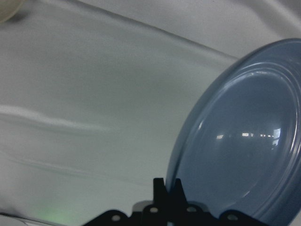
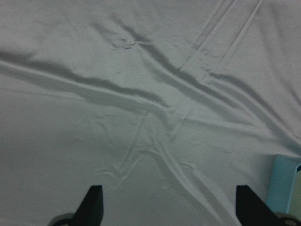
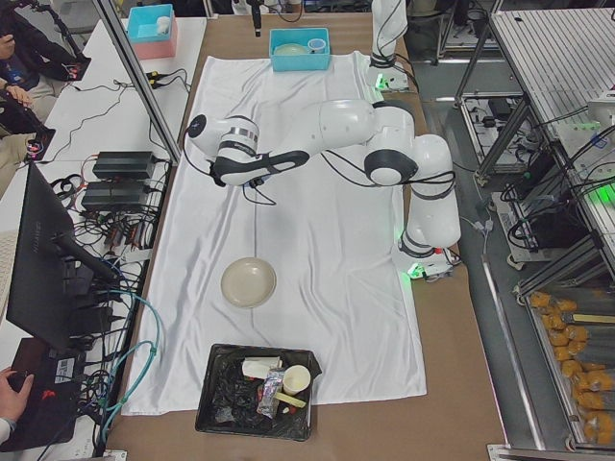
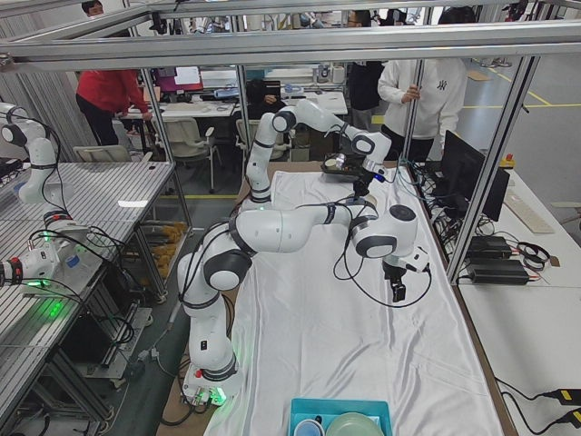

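Note:
In the left wrist view a grey-blue plate point(image 1: 240, 132) fills the right side, with my left gripper shut on its rim. In the camera left view a beige plate point(image 3: 248, 281) lies on the white cloth below the raised left arm. My right gripper stands open over bare cloth, nothing between its fingers; in the camera right view it points downward. A teal bin point(image 2: 282, 181) shows at the right edge of the right wrist view.
A black bin point(image 3: 259, 413) with mixed items stands at the near end. The teal bin point(image 3: 300, 62) at the far end holds a dish and a cup. Monitor and cables line the side table. The middle cloth is largely clear.

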